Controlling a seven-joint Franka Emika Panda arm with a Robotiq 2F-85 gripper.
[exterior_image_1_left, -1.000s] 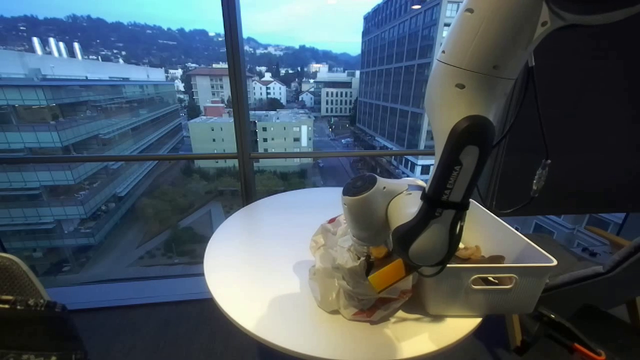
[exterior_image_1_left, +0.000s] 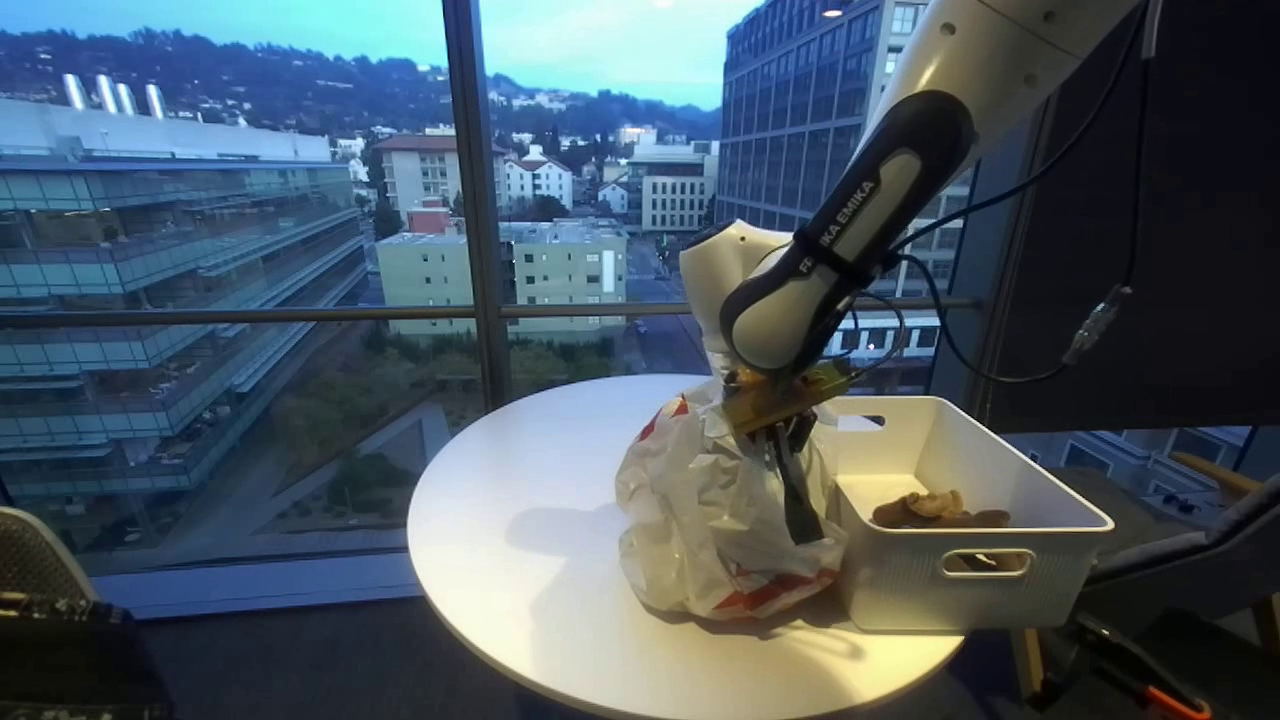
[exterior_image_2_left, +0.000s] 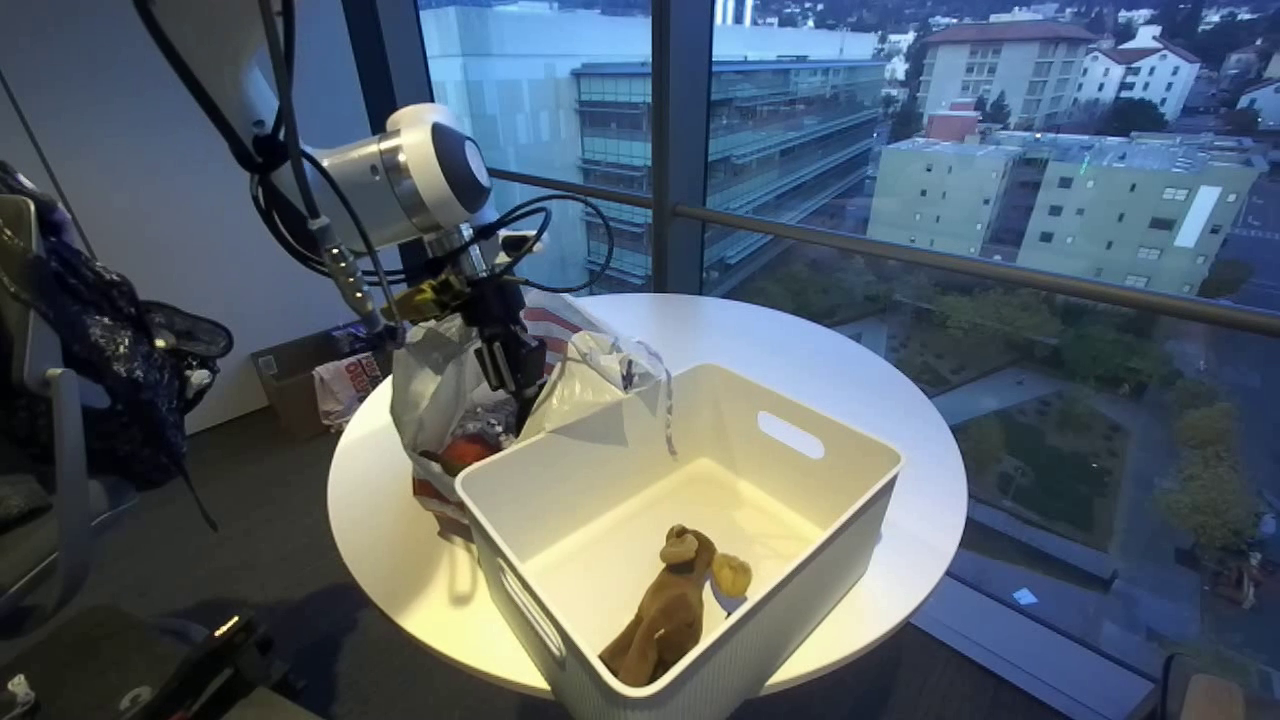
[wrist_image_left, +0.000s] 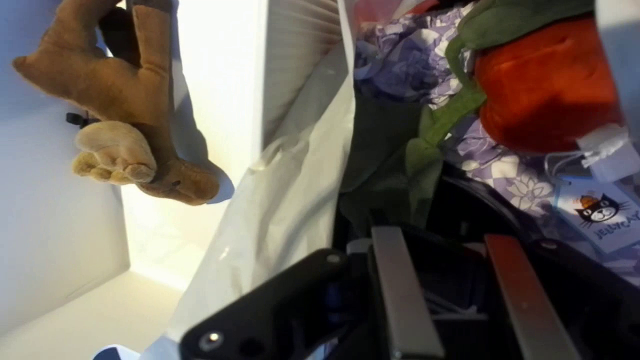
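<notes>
My gripper (exterior_image_1_left: 780, 434) is shut at the mouth of a white and red plastic bag (exterior_image_1_left: 708, 528). A dark green strip (exterior_image_1_left: 798, 492) hangs below the fingers in exterior view 1. In the wrist view, dark green plush leaves (wrist_image_left: 384, 156) lie right by the fingertips; whether any is pinched is hidden. A red plush (wrist_image_left: 549, 87) with a green stem and a tag (wrist_image_left: 600, 213) rests on purple floral cloth (wrist_image_left: 522, 180) in the bag. Beside the bag, a white bin (exterior_image_2_left: 828, 564) holds a brown plush animal (exterior_image_2_left: 666, 612).
The bag stands against the bin's wall on a round white table (exterior_image_1_left: 504, 516). Left of the bag, the tabletop is clear in exterior view 1. A window rail (exterior_image_1_left: 576, 310) runs behind the table.
My gripper has risen and the wrist has tilted, so the fingers are now visible above the bag. The bag's side has been drawn up a little, and the dark green strip now shows.
</notes>
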